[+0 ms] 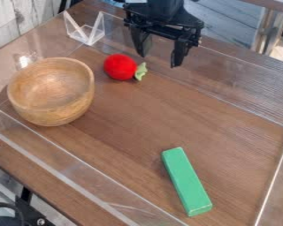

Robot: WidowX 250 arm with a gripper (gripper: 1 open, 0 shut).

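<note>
My black gripper (159,53) hangs over the back middle of the table, open, its two fingers spread apart with nothing visible between them. Just below and left of it a red tomato-like object (120,66) with a green tip lies on the wood. A wooden bowl (52,92) sits at the left. A green rectangular block (187,180) lies at the front right.
The wooden table (144,132) has a broad clear middle. A clear angular plastic piece (85,26) stands at the back left. Transparent edging runs along the table's sides, and a pale ledge (269,5) is at the upper right.
</note>
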